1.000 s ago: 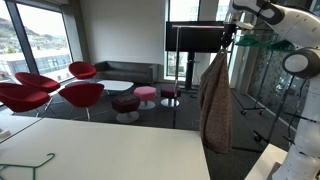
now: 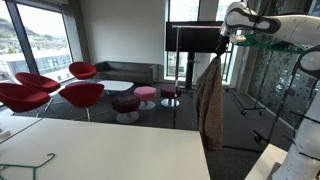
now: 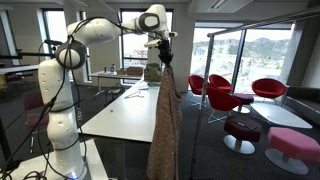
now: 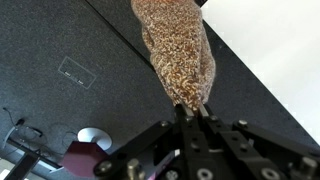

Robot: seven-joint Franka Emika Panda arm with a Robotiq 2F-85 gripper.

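Note:
A long brown cloth (image 2: 210,108) hangs bunched at its top from my gripper (image 2: 219,55), high beyond the right end of the white table. In exterior view 2, the same cloth (image 3: 165,130) drops almost straight below the gripper (image 3: 167,66), in front of the table. The wrist view shows the gathered cloth (image 4: 185,65) pinched at the fingertips, so my gripper is shut on it. A thin metal rack (image 2: 177,80) with a horizontal top bar stands beside the cloth; whether they touch, I cannot tell.
A green clothes hanger (image 2: 30,165) lies at the near left of the white table (image 2: 110,150), whose visible top is otherwise mostly clear. Red chairs (image 2: 82,95) and low round stools (image 2: 126,103) stand on the dark floor behind.
My gripper and the cloth shifted left in exterior view 1. They are a little lower now than a second ago. The cloth stays in the grip.

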